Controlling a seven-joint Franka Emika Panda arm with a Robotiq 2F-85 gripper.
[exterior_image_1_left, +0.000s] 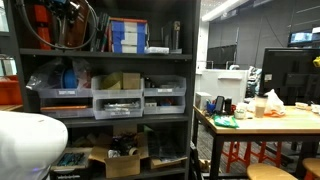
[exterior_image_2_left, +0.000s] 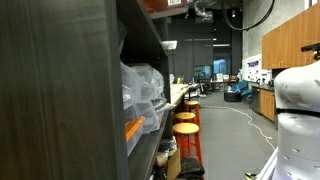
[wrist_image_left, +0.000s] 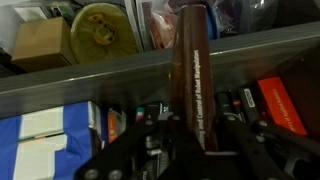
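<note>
A dark brown book stands out in the wrist view, its spine carrying white lettering that includes "Control of Robot Manipulators". My gripper is shut on this book; its dark fingers blend into the shadow around the lower part of the spine. The book crosses in front of a grey shelf edge. High at the left of exterior view 1, the arm and its cable are only partly in frame, and the fingers are not clear there.
Blue-and-white boxes stand on the upper shelf. Below them are clear bins full of items and an open cardboard box. A red box lies right of the held book. To the right stands a wooden table.
</note>
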